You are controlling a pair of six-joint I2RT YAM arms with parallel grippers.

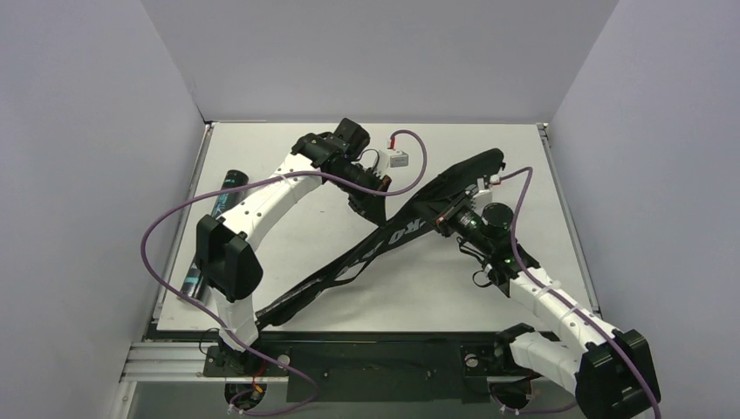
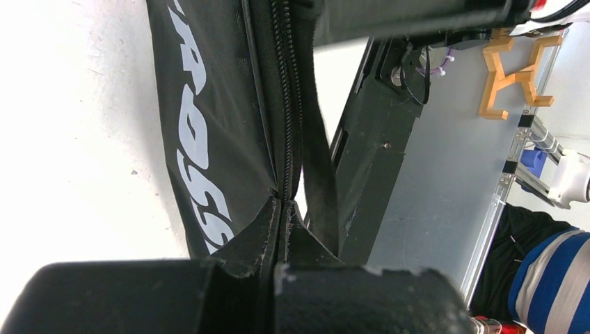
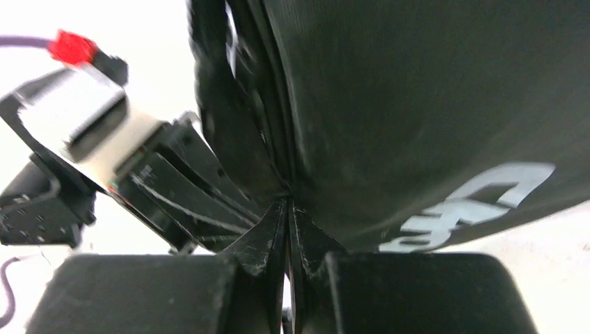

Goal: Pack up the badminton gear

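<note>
A long black racket bag [image 1: 401, 229] with white lettering lies diagonally across the white table. My left gripper is shut at its zip edge; the two rows of zip teeth [image 2: 286, 90] converge at the fingertips, with the thin edge pinched there. Farther up the bag, my right gripper is shut at the bag's [image 3: 417, 104] opening, where the fabric edge runs down to its tips. Blur hides whether a zip pull is between them. At the table's left side lies a black tube [image 1: 229, 185] with a teal-lettered label, partly covered by the left arm.
Purple cables [image 1: 188, 202] loop over both arms. Bare white table [image 1: 428, 292] shows in front of the bag and also behind it. Grey walls [image 1: 375, 61] enclose the back and sides.
</note>
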